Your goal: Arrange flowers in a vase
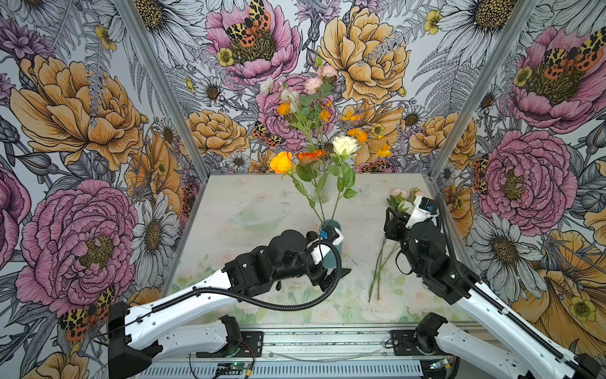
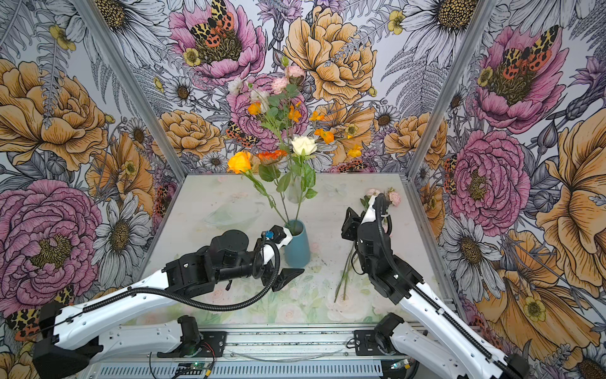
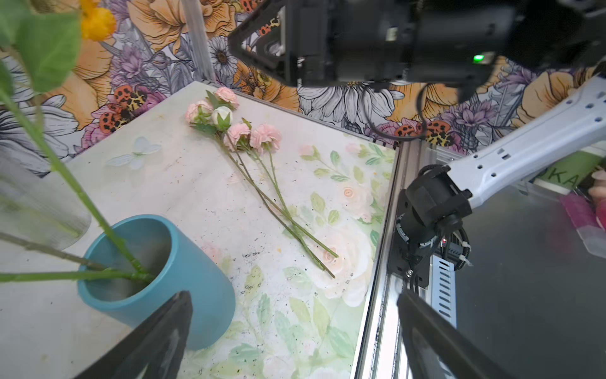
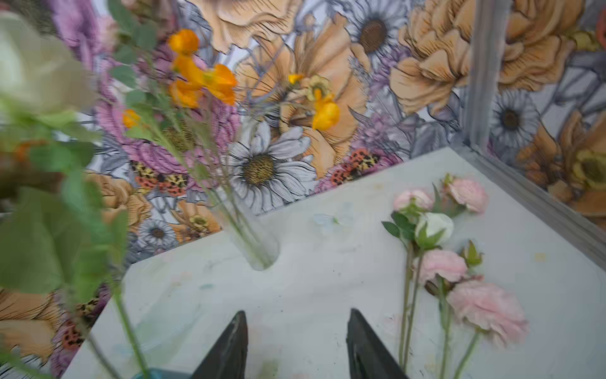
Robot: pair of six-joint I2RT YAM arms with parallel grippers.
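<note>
The blue vase [image 2: 297,247] stands mid-table, holding a yellow-orange rose [image 2: 240,162], a white rose [image 2: 304,146] and an orange-red bloom [image 2: 272,155] on tall stems. My left gripper is open beside the vase, its fingers blurred low in the left wrist view and nothing between them. Over the right side of the table, my right gripper has its fingers apart with only table showing between. Pink blooms [image 4: 489,309] and a white bud [image 4: 434,228] on long stems lie flat there, partly covered by the right arm in the top left view.
Behind the blue vase stands a clear glass vase [image 4: 255,243] with orange, pink and white flowers. A pale, see-through shape [image 1: 259,213] lies on the left of the table. Bare tabletop shows between the glass vase and the lying flowers.
</note>
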